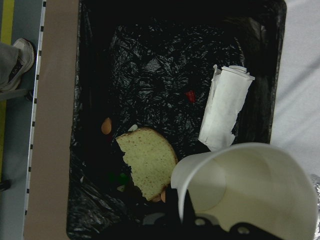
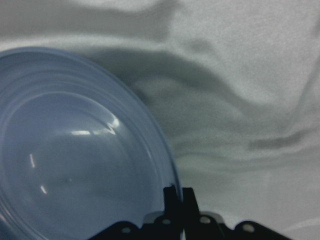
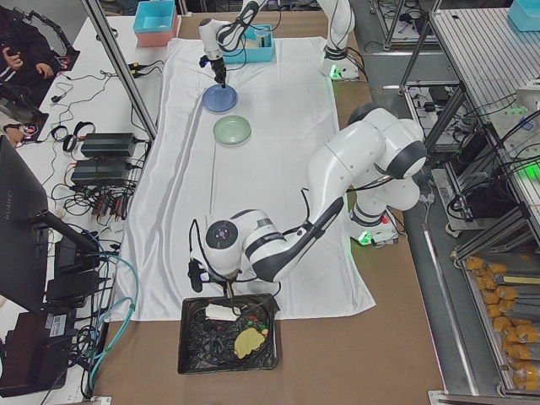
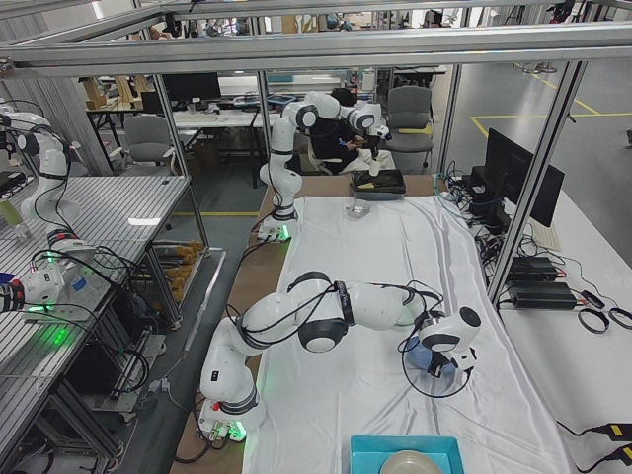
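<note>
My left gripper is shut on a cream cup [image 1: 250, 195], tilted over a black-lined bin [image 1: 125, 65]. The bin holds a bread slice [image 1: 145, 160], a crumpled white paper roll [image 1: 222, 107] and small scraps [image 1: 106, 126]. My right gripper is shut on the rim of a blue plate [image 2: 80, 160] on the white cloth [image 2: 250, 60]. A pale green plate [image 3: 232, 129] lies nearer the middle of the cloth in the camera left view.
A turquoise container [image 4: 405, 444] with a dish inside stands at the right arm's end of the table. A monitor and electronics [image 3: 105, 145] line one side. A crinkled silver item [image 4: 357, 210] lies by the bin. The middle of the cloth is largely clear.
</note>
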